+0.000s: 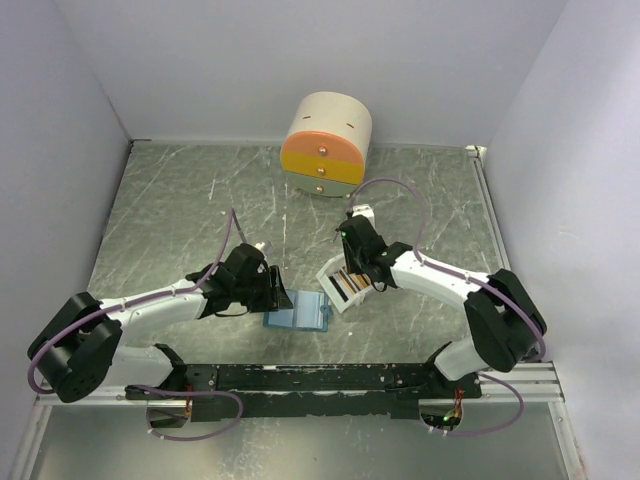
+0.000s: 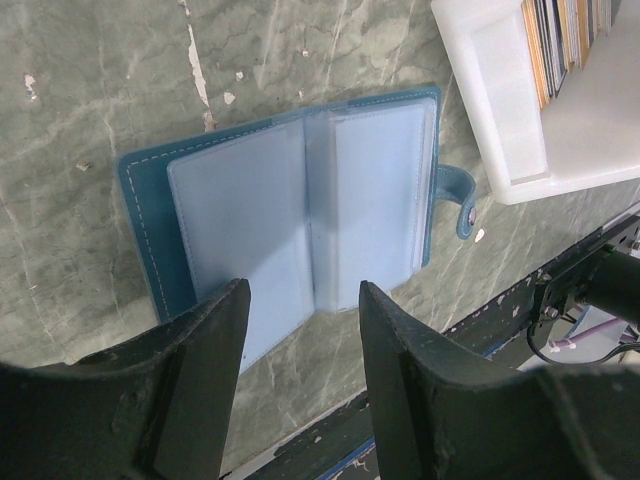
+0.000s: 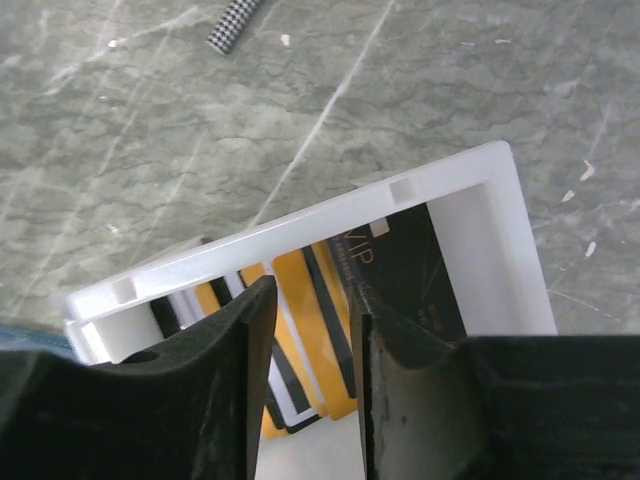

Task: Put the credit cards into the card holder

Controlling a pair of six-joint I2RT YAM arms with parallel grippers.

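Observation:
The card holder (image 1: 296, 310), blue with clear sleeves, lies spread flat on the table; in the left wrist view its stitched blue edge (image 2: 146, 235) and clasp strap (image 2: 456, 195) show. Above its near side, my left gripper is open and empty. Several credit cards, orange, black and white, lean in a row in a white tray (image 3: 300, 225). At one end of the row is a black card (image 3: 405, 265) with gold lettering. My right gripper is partly open over the row, an orange card (image 3: 310, 330) showing between its fingers; contact cannot be made out.
A rounded drawer box (image 1: 328, 140) with orange and yellow fronts stands at the back. The tray sits just right of the holder. Bare tabletop (image 1: 190, 200) spreads out at the left and back.

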